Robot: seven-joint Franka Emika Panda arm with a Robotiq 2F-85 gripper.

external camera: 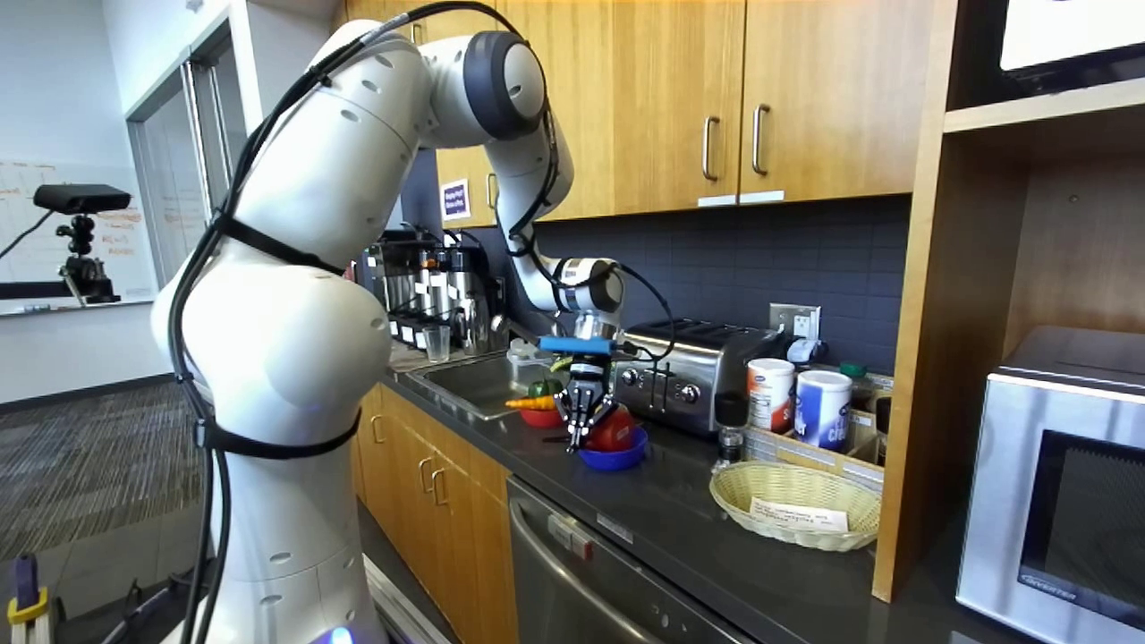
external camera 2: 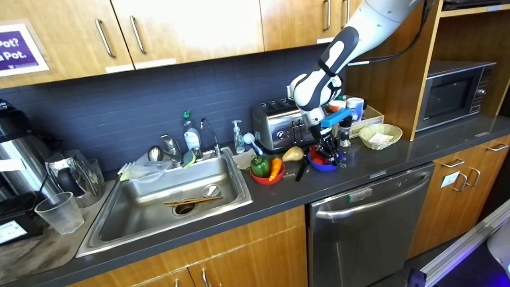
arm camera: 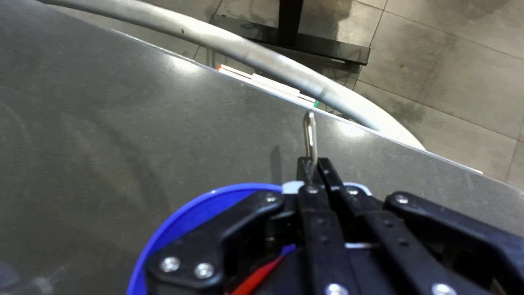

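Note:
My gripper is shut on a thin, shiny metal piece with a rounded, loop-like end (arm camera: 310, 135), which sticks out past the fingertips; the rest of it is hidden. Below the hand in the wrist view is a blue bowl (arm camera: 196, 211), partly covered by the fingers. In exterior view 2 the hand hangs at the bowl's right side, and a red object (external camera 2: 315, 155) sits in the bowl, partly hidden by the hand. What I hold is too small to make out in the exterior views.
Left of the blue bowl lie a dark knife (external camera 2: 302, 170), a pale pear-shaped item (external camera 2: 293, 154) and a red bowl (external camera 2: 260, 180) holding a green pepper and a carrot. Behind stands a toaster (external camera 2: 282, 126). A wicker basket (external camera 2: 395, 132) is farther right, with open counter in front.

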